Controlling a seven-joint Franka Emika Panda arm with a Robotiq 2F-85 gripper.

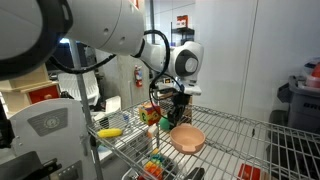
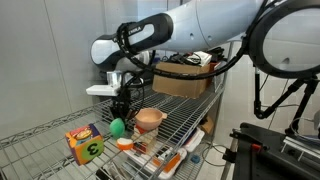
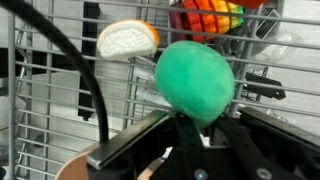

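Observation:
My gripper is shut on a smooth green rounded object (image 3: 195,80), which sticks out beyond the fingertips in the wrist view. In exterior view 2 the green object (image 2: 117,128) hangs below the gripper, left of a pink bowl (image 2: 150,118). The same bowl (image 1: 187,138) rests on the wire rack in exterior view 1, just right of the green object (image 1: 164,124). The bowl's rim shows only partly at the lower left of the wrist view.
An orange-and-white piece (image 3: 127,39) and a colourful toy (image 3: 205,18) lie on the wire rack. A yellow-and-red box (image 2: 85,143) stands at the left in exterior view 2. Bare rack (image 1: 225,150) extends right of the bowl.

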